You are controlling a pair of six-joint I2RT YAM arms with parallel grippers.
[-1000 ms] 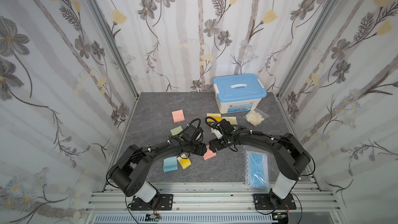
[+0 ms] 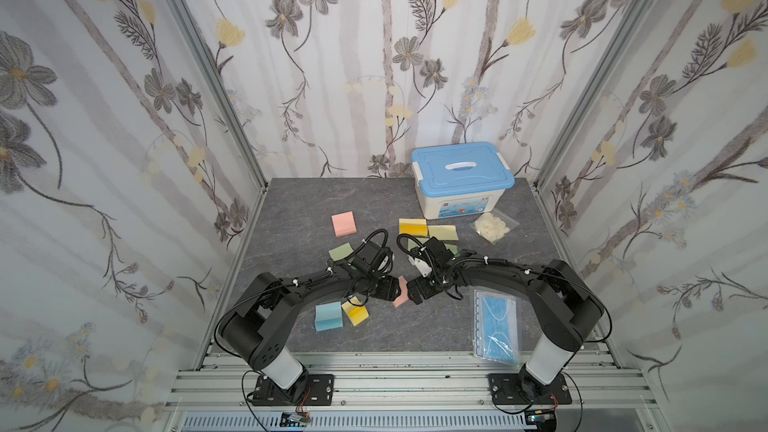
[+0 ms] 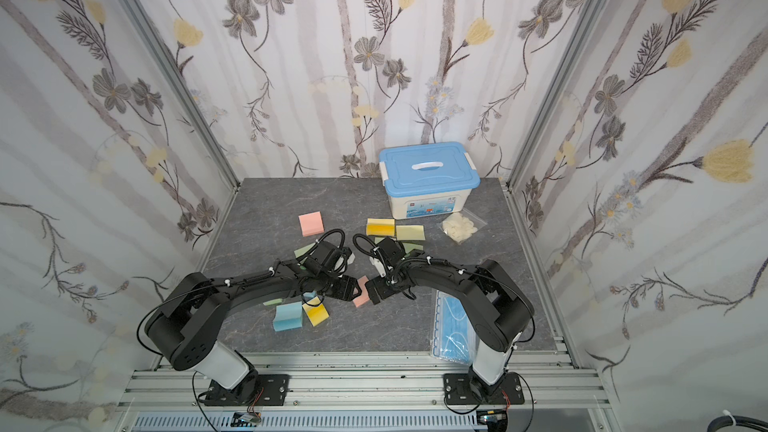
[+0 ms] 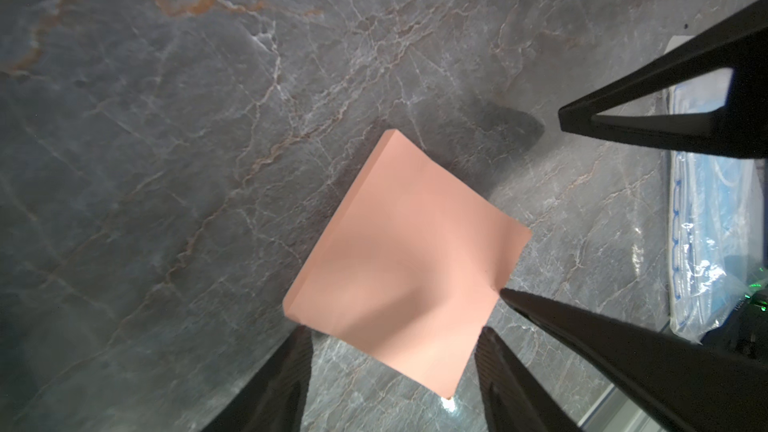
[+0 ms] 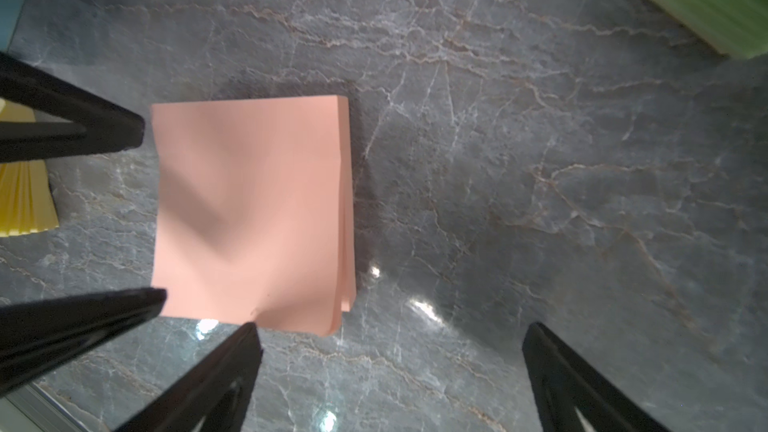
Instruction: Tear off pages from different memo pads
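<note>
A pink memo pad [image 2: 401, 292] lies at the front middle of the table between my two grippers. In the left wrist view, my left gripper is open, its fingers [image 4: 276, 380] spread either side of the near part of the pad [image 4: 408, 256]. The other arm's lower finger reaches the pad's right edge there; whether it touches is unclear. My right gripper stands open, nothing between its fingers. In the right wrist view, the pad's top block [image 5: 248, 208] sits slightly askew over a lower layer at its right side.
A blue pad [image 2: 328, 317] and a yellow pad [image 2: 356, 312] lie front left. Farther back are another pink pad [image 2: 344, 224], a green pad [image 2: 341, 251] and a yellow pad [image 2: 413, 227]. A bagged mask pack [image 2: 497, 326] lies right; a lidded box [image 2: 456, 192] stands behind.
My right gripper has come toward the table's front, beside the pink pad, now covering more of it. The left gripper has barely moved.
</note>
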